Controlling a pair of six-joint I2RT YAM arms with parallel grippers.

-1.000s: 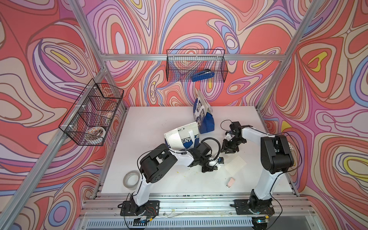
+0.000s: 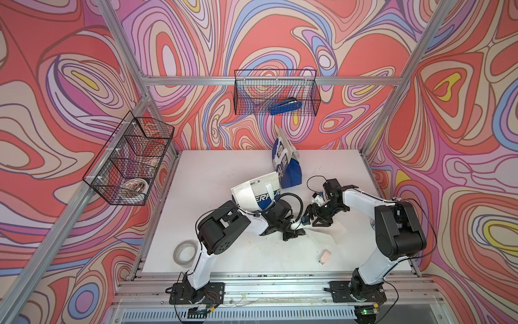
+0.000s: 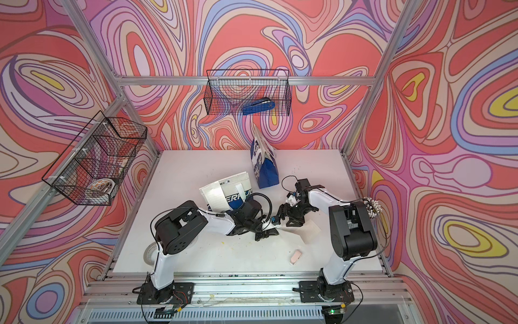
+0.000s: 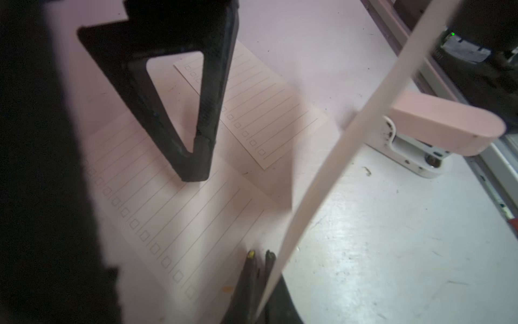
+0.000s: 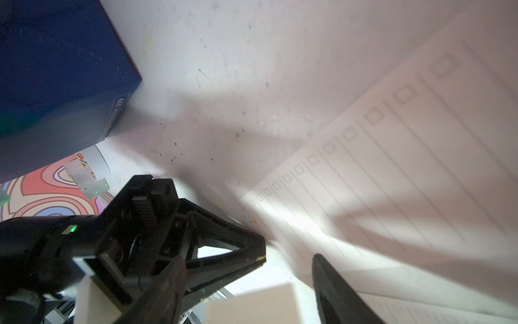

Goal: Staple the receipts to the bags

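Observation:
My left gripper is shut on a thin white receipt (image 4: pixel 345 151), seen edge-on in the left wrist view. Below it lies a lined receipt (image 4: pixel 162 237), partly overlapping a second lined receipt (image 4: pixel 275 102). A pink stapler (image 4: pixel 447 124) rests near the table's front edge. My right gripper is open, fingers apart and close above the left gripper's tip; a pale blurred patch shows between them, unclear whether touched. One blue-and-white bag (image 2: pixel 256 191) stands behind my left arm, another (image 2: pixel 287 162) farther back.
A tape roll (image 2: pixel 185 252) lies front left on the table (image 2: pixel 215 162). Wire baskets hang at the back (image 2: pixel 276 97) and left (image 2: pixel 132 159); the back one holds a blue object (image 2: pixel 285 105). The table's back left and back right are clear.
My right gripper has come down and left, toward the left gripper. The thin white receipt now spreads out to the right from the left gripper, over the other receipts. The left arm barely moved.

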